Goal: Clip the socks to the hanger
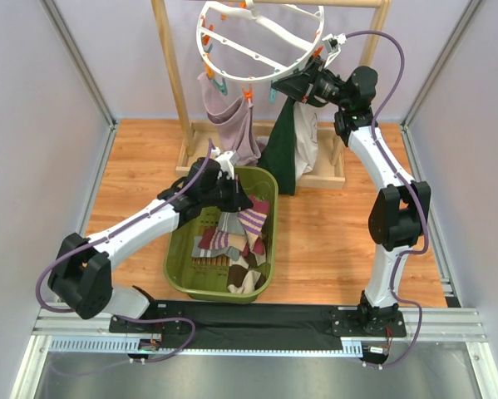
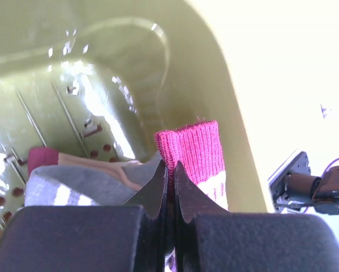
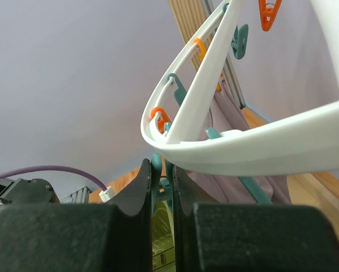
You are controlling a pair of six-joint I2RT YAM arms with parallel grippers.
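Observation:
In the green bin (image 1: 178, 274) lie striped and grey socks (image 1: 253, 223). My left gripper (image 1: 240, 204) is over them, shut, and in the left wrist view a pink ribbed sock (image 2: 198, 148) rises at its fingertips; whether it is pinched is unclear. My right gripper is up at the right front of the white clip hanger (image 3: 243, 150), around a teal clip; its exact opening is hard to see. Pink (image 1: 228, 116) and dark green cloths (image 1: 282, 154) hang from the hanger.
The wooden stand (image 1: 170, 66) holds the hanger above a wooden base, with a white cloth (image 1: 307, 141) hanging at right. The wooden floor (image 1: 332, 241) right of the bin is clear.

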